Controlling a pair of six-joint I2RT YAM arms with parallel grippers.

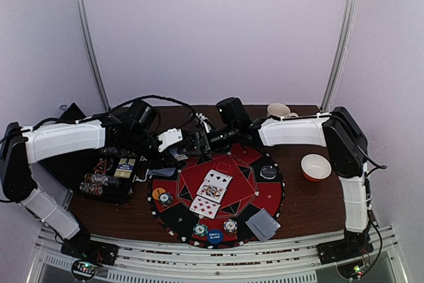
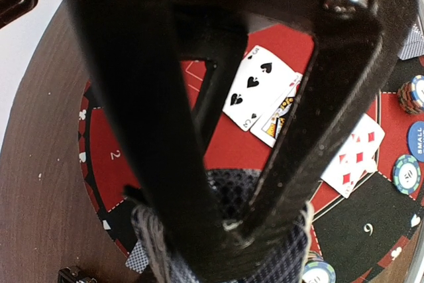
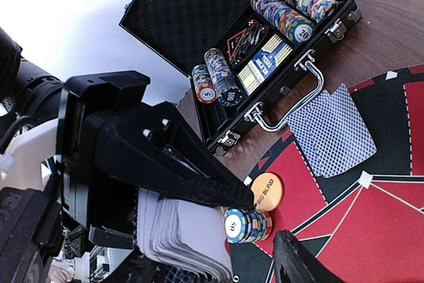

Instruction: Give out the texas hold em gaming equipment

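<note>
My left gripper [image 1: 180, 150] is shut on a deck of cards [image 3: 182, 230] above the mat's upper left. My right gripper [image 1: 202, 140] reaches up to that deck with fingers apart, beside it in the right wrist view. On the red-and-black mat [image 1: 262, 193] lie three face-up cards [image 1: 211, 190]: three of spades, a face card, a diamond card. Face-down card pairs lie at left [image 3: 331, 130] and lower right [image 1: 263, 225]. Chip stacks [image 3: 255, 226], a big blind button [image 3: 268, 191] and a small blind button [image 1: 214, 236] lie on the mat.
An open chip case [image 3: 278, 64] with chip rows stands at the left. A bowl [image 1: 316, 166] is to the right of the mat, a mug [image 1: 279, 111] at the back right. Both arms nearly meet over the mat's back.
</note>
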